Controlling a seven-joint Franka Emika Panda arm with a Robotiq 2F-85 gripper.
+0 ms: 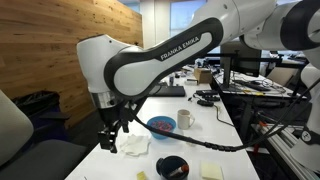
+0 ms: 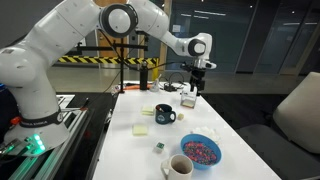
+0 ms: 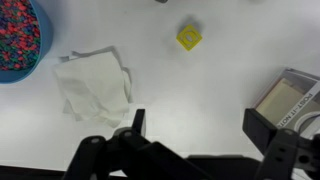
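Observation:
My gripper is open over the white table, its two fingers wide apart and nothing between them. Left of the fingers in the wrist view lies a crumpled white cloth [image 3: 95,87], flat on the table. A small yellow block [image 3: 189,37] sits ahead of the gap. At the right edge is a box with a printed label [image 3: 290,100], partly cut off by the frame. The blue bowl [image 3: 22,40] of small coloured pieces shows at the upper left. From exterior view 1, the gripper [image 1: 112,138] hangs above the table beside the cloth [image 1: 133,145].
A pale mug [image 2: 182,170] stands near the blue bowl [image 2: 200,150]. A black mug [image 2: 170,117] and a small green-and-white cube [image 2: 158,147] are also on the table, with a yellow pad [image 1: 211,171] at the front. Bare table lies directly below the gripper.

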